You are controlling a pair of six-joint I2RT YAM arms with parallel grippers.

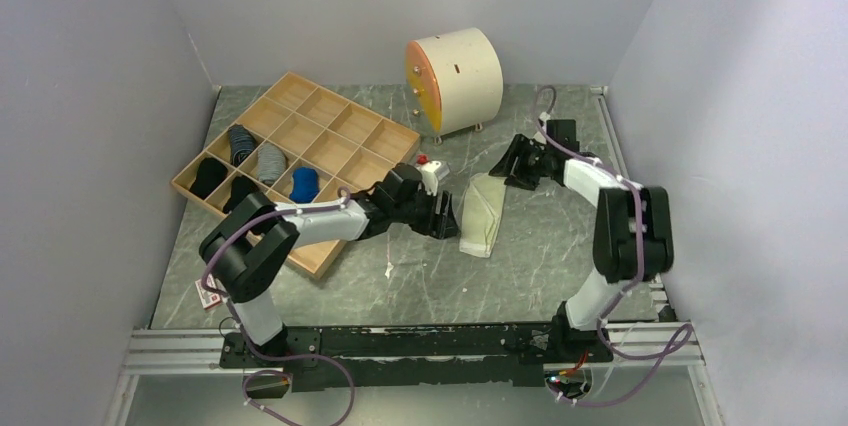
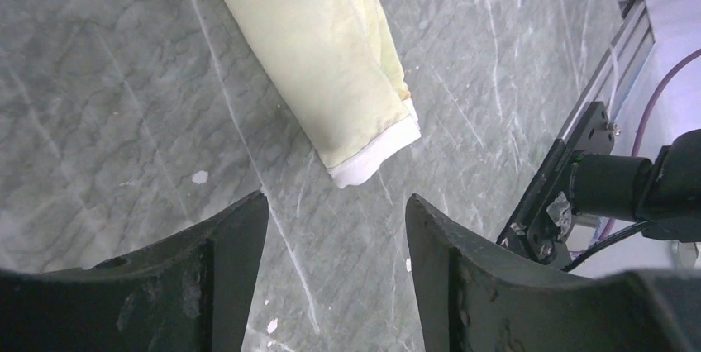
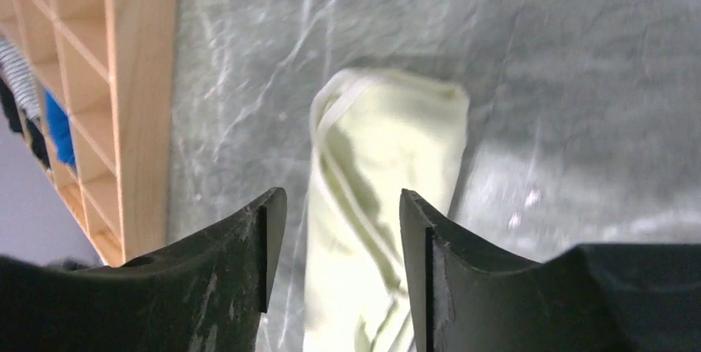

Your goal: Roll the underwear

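The underwear [image 1: 481, 216] is a pale yellow cloth folded into a long narrow strip on the grey table. Its white-edged near end [image 2: 376, 152] shows in the left wrist view, ahead of my left gripper, which stands open with bare table between its fingers. In the top view the left gripper [image 1: 446, 223] is just left of the strip. My right gripper [image 1: 512, 168] is by the far end, at its right corner. In the right wrist view the folded cloth [image 3: 413, 125] lies ahead of and between the parted fingers, with nothing gripped.
A wooden compartment box [image 1: 298, 134] holding several rolled dark, grey and blue garments stands at the left. A white drum-shaped cabinet [image 1: 465, 76] with an orange-yellow front is at the back. The table in front of the cloth is clear.
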